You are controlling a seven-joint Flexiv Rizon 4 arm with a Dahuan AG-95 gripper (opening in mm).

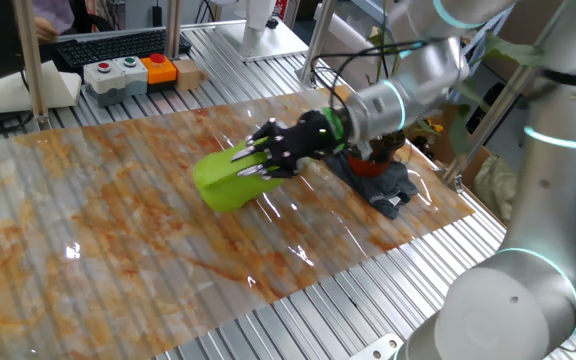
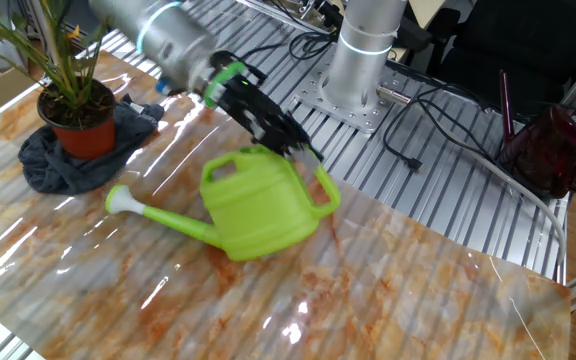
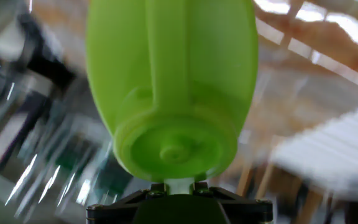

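Note:
In the second exterior view, a lime-green watering can [image 2: 258,210] has its pale spout head toward the left and its loop handle at the right. My black gripper [image 2: 306,155] reaches it from above and behind, at the upper handle side. The can [image 1: 226,182] has its body to the left of my gripper [image 1: 268,160] in the first exterior view; the hand hides its spout there. The can [image 3: 173,74] fills the middle of the wrist view, sharp against a blurred background, with my gripper shut on its near part. Whether its base touches the table cannot be told.
A potted plant [image 2: 83,125] stands on a dark cloth [image 2: 43,165] near the table's edge. A dark red watering can [image 2: 553,150] stands far right, beside cables. Button boxes [image 1: 118,80] lie behind the marbled sheet [image 1: 88,230], whose left part is clear.

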